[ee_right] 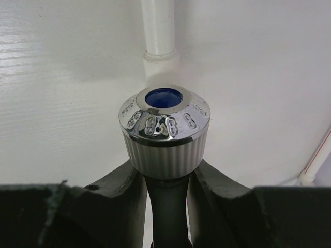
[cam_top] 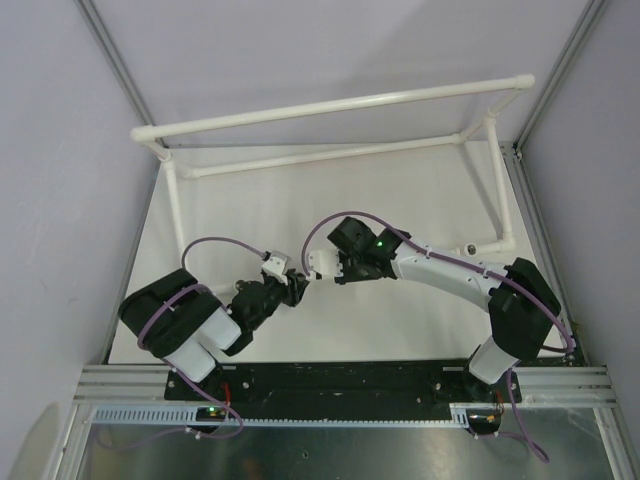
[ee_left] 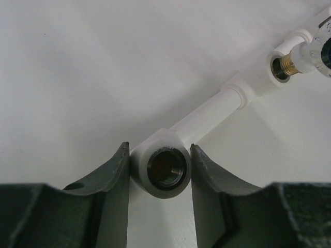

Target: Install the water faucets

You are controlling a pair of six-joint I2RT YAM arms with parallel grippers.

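My left gripper is shut on a white pipe fitting (ee_left: 145, 155) with a dark threaded opening. Up the pipe, a second threaded socket (ee_left: 261, 77) has the brass threaded end (ee_left: 287, 64) of a faucet at its mouth. My right gripper holds that faucet by the dark stem just below its chrome knob (ee_right: 164, 155), which has a blue cap. In the top view both grippers meet near the middle, the left (cam_top: 290, 285) left of the right (cam_top: 335, 262).
A white pipe frame rings the white board (cam_top: 230, 210): a long upper bar (cam_top: 330, 102), side pipes (cam_top: 500, 180) and a fitting (cam_top: 470, 250) at the right. The board's upper middle is clear.
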